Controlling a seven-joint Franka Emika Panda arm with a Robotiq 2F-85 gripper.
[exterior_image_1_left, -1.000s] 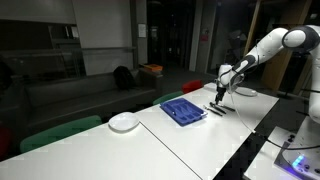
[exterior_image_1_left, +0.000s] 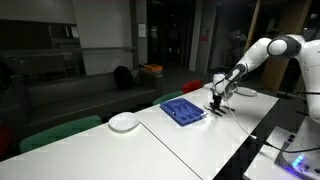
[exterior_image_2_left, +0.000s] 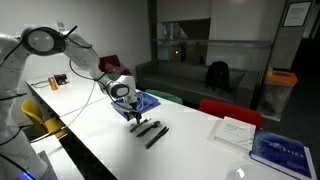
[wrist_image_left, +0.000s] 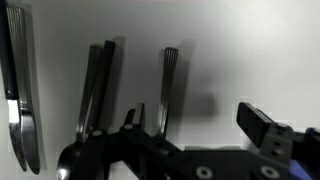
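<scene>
In the wrist view my gripper stands open, its two dark fingers wide apart. A slim dark utensil handle (wrist_image_left: 169, 75) lies between them, nearer the left finger, its lower end hidden behind the gripper. To its left rest a spoon (wrist_image_left: 69, 157) with a dark handle and another dark handle (wrist_image_left: 102, 85). Farther left lie more utensils (wrist_image_left: 22, 100) with shiny metal ends. From outside, the gripper (exterior_image_2_left: 135, 122) hangs low over the table beside several dark-handled utensils (exterior_image_2_left: 157, 137).
A blue tray (exterior_image_1_left: 182, 111) sits close to the utensils; a blue edge (wrist_image_left: 299, 170) shows at the wrist view's lower right. A white plate (exterior_image_1_left: 124, 122) stands farther along the white table. Much of the table is bare.
Over the last second the arm has reached out and come down, bringing my gripper lower and closer to the utensils. The tray and plate have not moved.
</scene>
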